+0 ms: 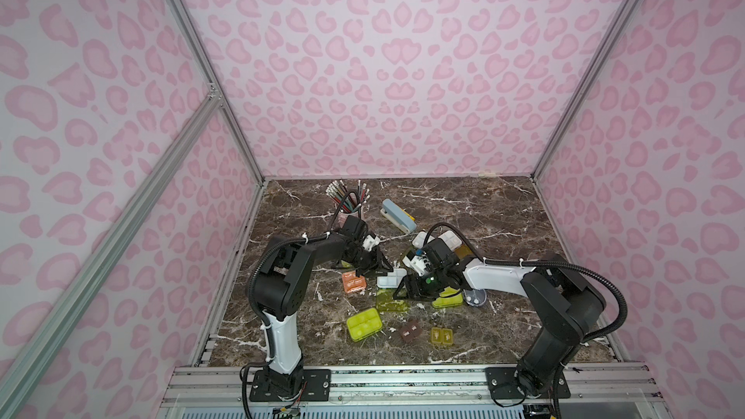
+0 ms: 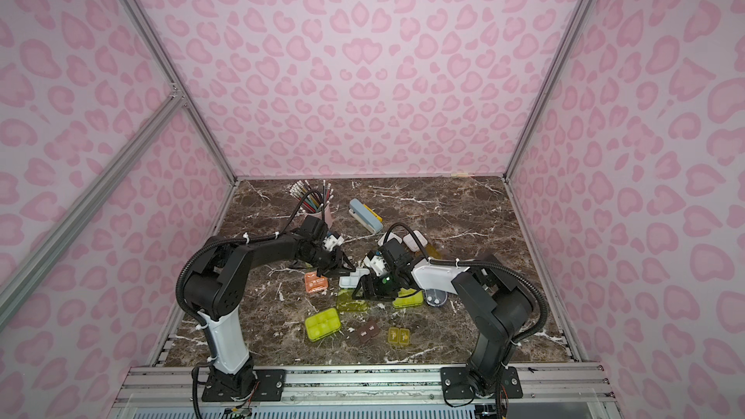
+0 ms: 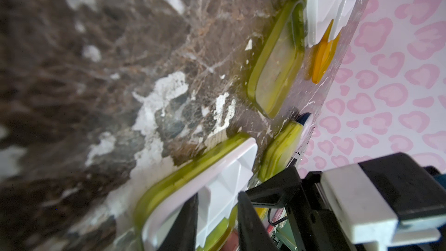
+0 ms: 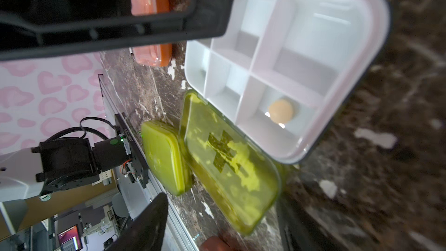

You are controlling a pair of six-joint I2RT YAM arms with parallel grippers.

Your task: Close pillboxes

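Observation:
A white pillbox (image 4: 302,32) with a yellow-green lid (image 4: 223,158) folded out lies open at mid-table, a round pill in one compartment. My left gripper is shut on this pillbox at its white tray, seen close in the left wrist view. My right gripper is open just over the pillbox's lid, its blurred fingers either side of the lid's end, none seen closed on it. An orange pillbox (image 1: 354,282) lies left of it, a closed yellow-green pillbox (image 1: 364,324) in front.
A pen cup (image 1: 347,213) and blue stapler (image 1: 398,215) stand behind. More pillboxes (image 2: 407,299) and a round clear container (image 1: 475,298) lie around the right arm. Small boxes (image 1: 441,336) lie at the front. The back right is clear.

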